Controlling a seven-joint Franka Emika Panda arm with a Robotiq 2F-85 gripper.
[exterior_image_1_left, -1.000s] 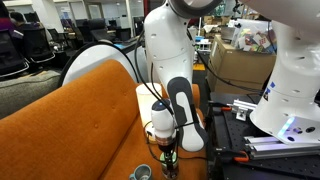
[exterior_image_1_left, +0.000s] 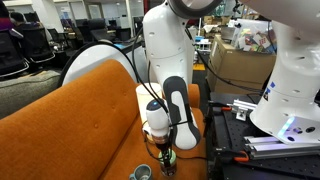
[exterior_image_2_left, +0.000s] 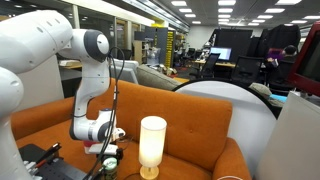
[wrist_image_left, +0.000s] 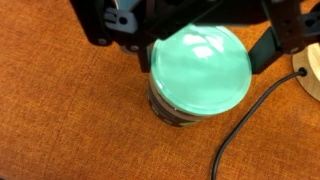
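A can with a pale green lid (wrist_image_left: 200, 78) stands on the orange seat, filling the middle of the wrist view. My gripper is open, its dark fingers on either side of the lid. Whether either finger touches the can is hard to tell. In exterior view 1 the gripper (exterior_image_1_left: 166, 158) is low over the seat, and the can is mostly hidden by it. The green lid (exterior_image_2_left: 110, 162) shows below the hand in exterior view 2.
Left of the gripper is a grey cup-like object (exterior_image_1_left: 142, 172). A lit white lamp (exterior_image_2_left: 152, 140) stands on the couch, its wooden base (wrist_image_left: 309, 68) close to the can in the wrist view. A dark cable (wrist_image_left: 235, 130) runs beside the can. The couch backrest (exterior_image_1_left: 70, 100) rises behind.
The hand has shifted slightly left in exterior view 1. The grey cup-like object stays where it was.
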